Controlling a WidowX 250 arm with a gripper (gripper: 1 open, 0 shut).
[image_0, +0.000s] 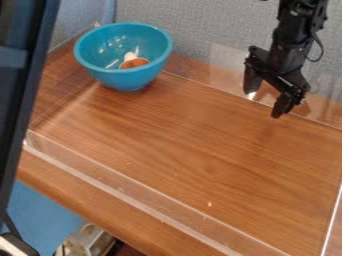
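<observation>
My black gripper (263, 92) hangs at the upper right over the back edge of the wooden table, its fingers pointing down and apart, with no object visible between them. A teal bowl (106, 42) stands at the back left, well apart from the gripper. Inside it lie a small orange item (134, 64) and something white (128, 56), too small to identify.
The wooden table (174, 155) is bare across its middle and front, with clear strips along its edges. A grey padded wall (201, 28) runs behind it. Something dark is at the left edge of view.
</observation>
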